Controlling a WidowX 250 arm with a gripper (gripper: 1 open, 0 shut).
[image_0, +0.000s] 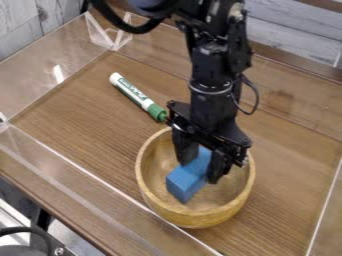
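A black gripper (209, 142) hangs over a yellow bowl (202, 215), its fingers reaching into the bowl around a blue block (186, 182). The block lies in the bowl, its upper part partly covered by the gripper. Whether the fingers press on the block is unclear.
A green and white marker (136, 96) lies on the wooden surface left of the arm, behind the bowl. The left and right parts of the surface (74, 150) are mostly clear, with walls along the edges. Dark cables show at the lower left.
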